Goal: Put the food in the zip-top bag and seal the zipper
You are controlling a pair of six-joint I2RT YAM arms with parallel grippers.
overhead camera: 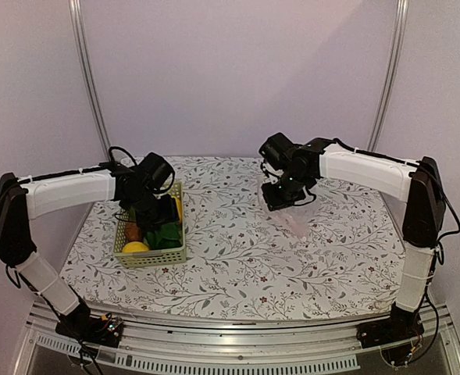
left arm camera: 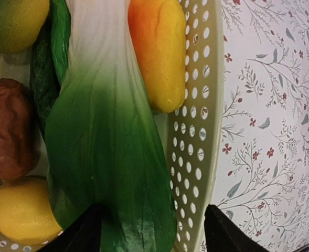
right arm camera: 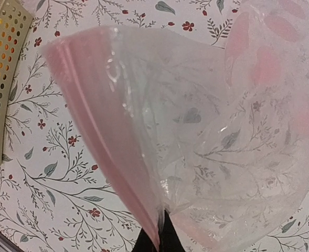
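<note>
My left gripper is open over the basket of food (left arm camera: 213, 105), its fingers straddling the lower leaf of a bok choy (left arm camera: 107, 136). Around that lie a yellow-orange oblong food (left arm camera: 157, 58), a red-brown potato (left arm camera: 7, 126), a yellow lemon (left arm camera: 23, 210), a green-yellow mango (left arm camera: 12, 21) and dark green cucumber-like items (left arm camera: 43, 79). My right gripper is shut on the edge of the clear zip bag (right arm camera: 206, 147) with pink patches, which hangs low over the table at right of centre in the top view.
The patterned table (overhead camera: 222, 281) is bare between the basket and the bag and along the front. A metal rail (overhead camera: 237, 344) runs along the front edge, with walls at the back and sides.
</note>
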